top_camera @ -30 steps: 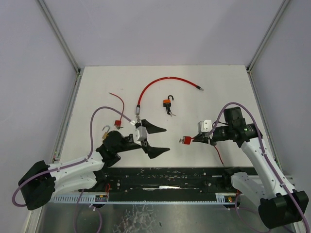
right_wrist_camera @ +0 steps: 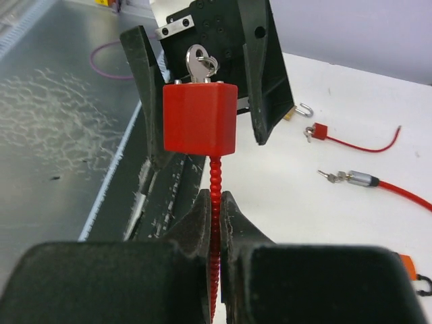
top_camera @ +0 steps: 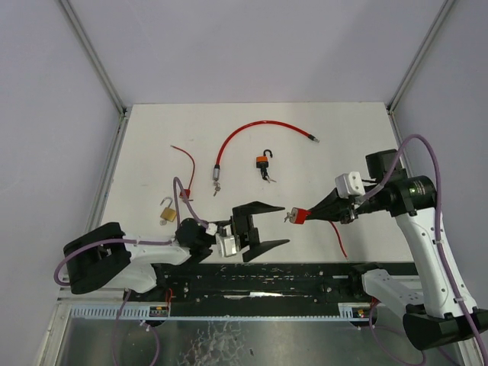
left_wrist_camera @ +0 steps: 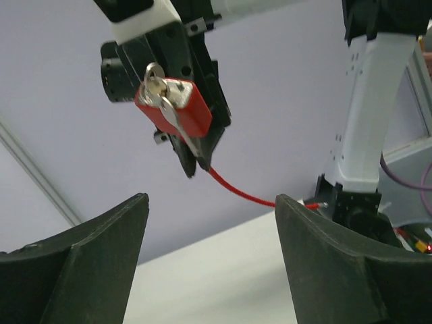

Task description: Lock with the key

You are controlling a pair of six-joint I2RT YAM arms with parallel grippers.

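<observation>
The red lock body (right_wrist_camera: pixel 200 118), with keys (right_wrist_camera: pixel 200 65) on its top, stands on a beaded red cable (right_wrist_camera: pixel 215 185) held in my right gripper (top_camera: pixel 309 214), shut on that cable below the body. The rest of the cable trails down over the table's right. My left gripper (top_camera: pixel 267 229) is open, facing the lock from the left with nothing between its fingers; in the left wrist view the lock and keys are above its fingertips.
On the white table (top_camera: pixel 347 137) lie a red cable lock (top_camera: pixel 252 125), a black-orange lock (top_camera: pixel 262 162), a brass padlock (top_camera: pixel 168 213) and a small red cable seal (top_camera: pixel 185 194). The front edge borders a dark strip.
My left gripper has moved rightward, its fingers now nearer the lock. The right gripper has risen and shifted right with the red lock.
</observation>
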